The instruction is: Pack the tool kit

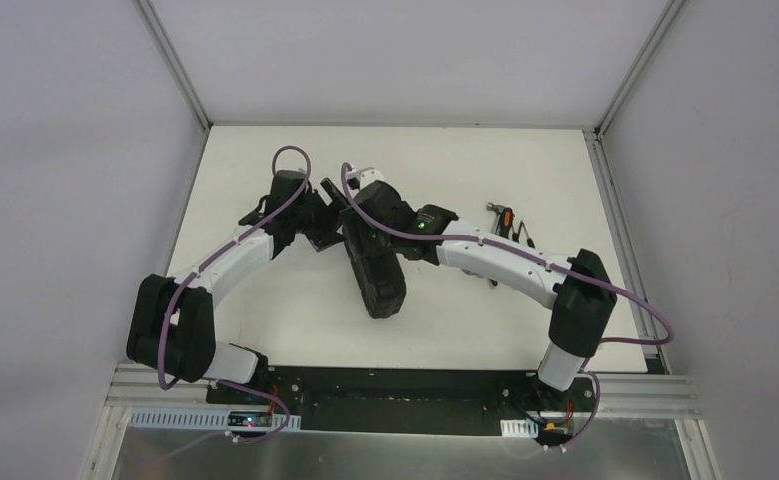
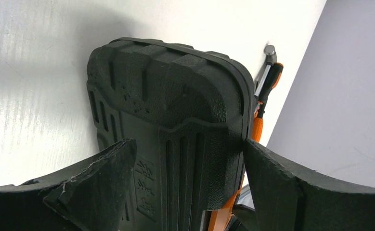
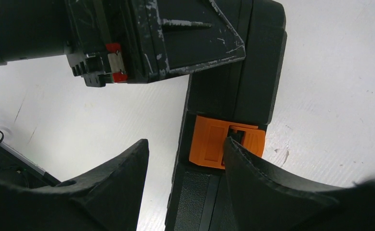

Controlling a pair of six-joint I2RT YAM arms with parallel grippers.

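A black tool case (image 1: 377, 280) stands on its narrow side in the middle of the white table, an orange latch (image 3: 207, 142) on its upper face. My left gripper is open around the case's end, one finger against its edge. My right gripper is over the case, open, with one fingertip at the orange latch and the other over bare table. Loose tools lie at the right: a hammer (image 2: 270, 53) and orange-handled tools (image 2: 272, 77), partly hidden behind the case in the left wrist view.
The table (image 1: 455, 160) is clear at the back and front. Walls close it in on the left, right and back. The two arms meet closely over the case.
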